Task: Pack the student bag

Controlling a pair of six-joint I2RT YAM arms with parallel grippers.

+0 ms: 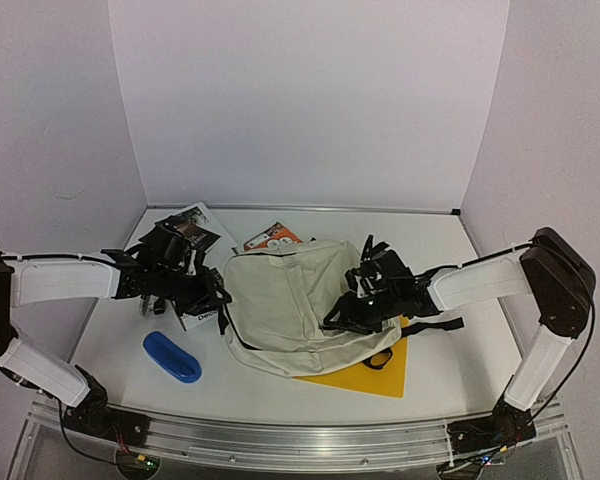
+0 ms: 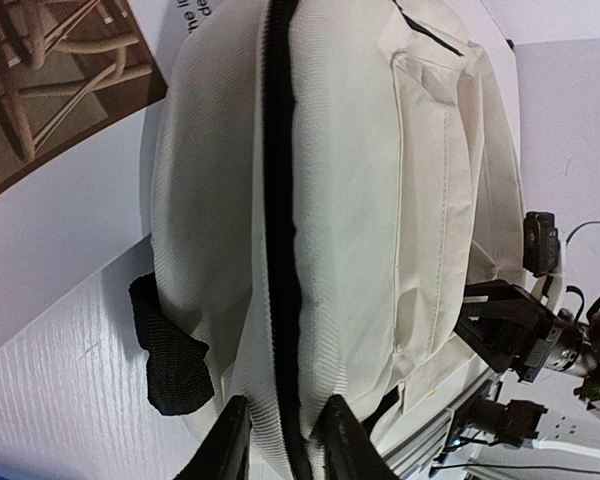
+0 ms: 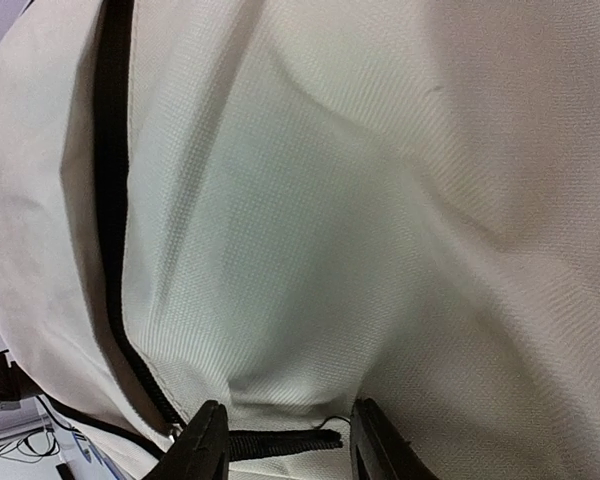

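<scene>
A cream fabric bag [image 1: 270, 300] with black zippers lies in the middle of the table. My left gripper [image 1: 216, 298] is at its left edge; in the left wrist view its fingertips [image 2: 238, 420] are part open around a black zipper strip [image 2: 280, 200] and cloth fold. My right gripper [image 1: 345, 318] is low over the bag's right part; in the right wrist view its fingers [image 3: 212, 440] stand apart either side of a black zipper pull strap [image 3: 280, 442].
A blue case [image 1: 172, 356] lies at the front left. Printed booklets [image 1: 190, 225] and an orange one [image 1: 270, 237] lie behind. A yellow folder [image 1: 360, 380] sticks out under the bag. The back right of the table is clear.
</scene>
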